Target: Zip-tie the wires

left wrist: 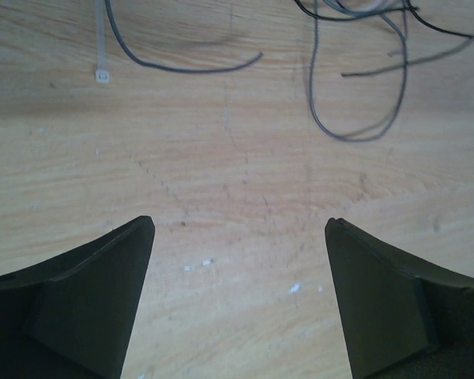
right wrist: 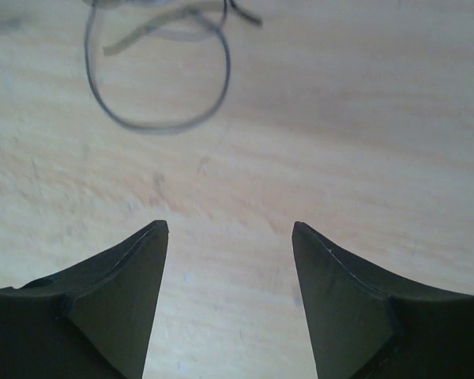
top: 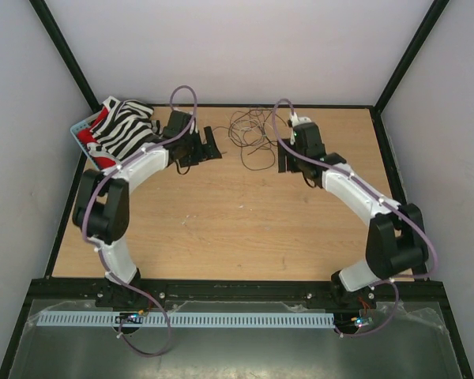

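Observation:
A loose tangle of thin grey and black wires (top: 253, 130) lies at the back middle of the table, between my grippers. My left gripper (top: 212, 144) is open, left of the tangle, nothing between its fingers; its view shows wire ends and a white zip tie (left wrist: 101, 55) lying flat at upper left. My right gripper (top: 286, 155) hovers right of the tangle, its fingers apart over bare wood, with a wire loop (right wrist: 158, 126) ahead of it in the blurred right wrist view.
A basket (top: 85, 130) with zebra-striped and red cloth stands at the back left. The front and right of the wooden table (top: 245, 229) are clear, bounded by dark frame edges and walls.

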